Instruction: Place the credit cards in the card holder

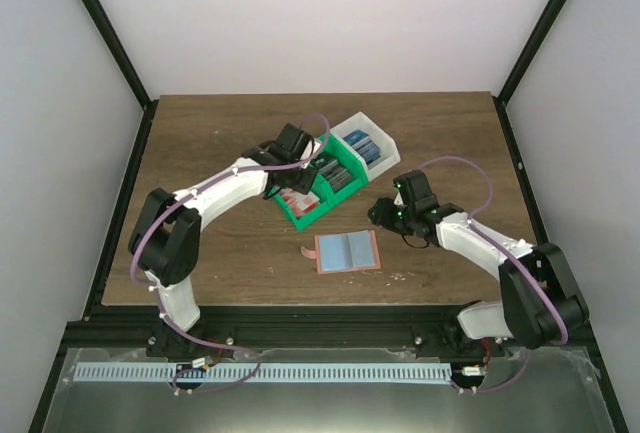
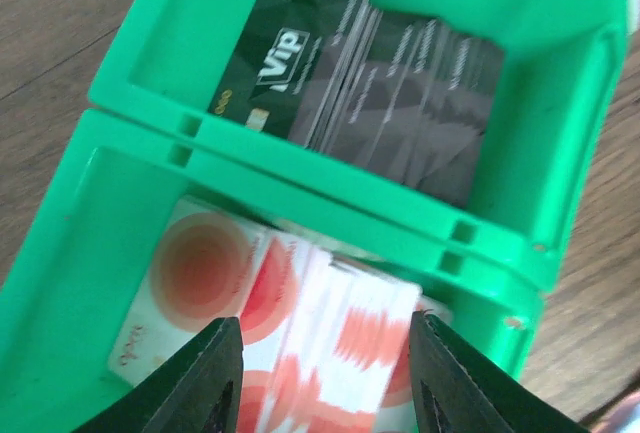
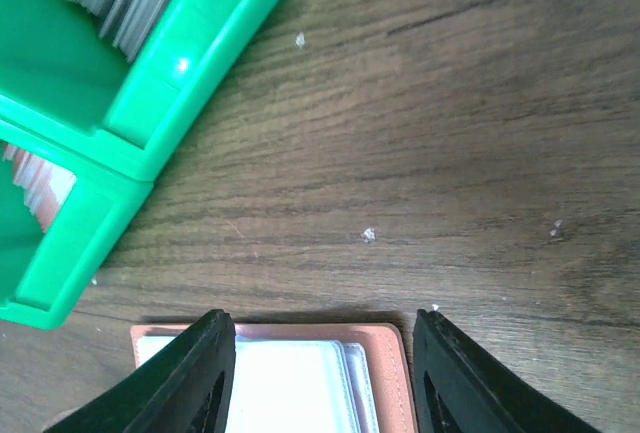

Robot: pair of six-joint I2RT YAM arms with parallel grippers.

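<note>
Red and white credit cards [image 2: 290,318] lie in a green bin [image 2: 150,163], with my left gripper over them, its fingers apart and nothing gripped. Dark cards [image 2: 375,83] fill the neighbouring green compartment, and blue cards [image 1: 362,146] sit in the white bin [image 1: 345,126] behind. On the table at the front lies the card holder [image 1: 347,251], spread flat with a pinkish border and pale clear pockets. In the right wrist view its far edge [image 3: 300,332] shows between and beyond the fingers of my right gripper, which is open and empty.
Bare wooden tabletop [image 3: 400,183] stretches right of the bins and around the holder. The green bins' raised walls [image 3: 90,243] stand between the cards and the holder.
</note>
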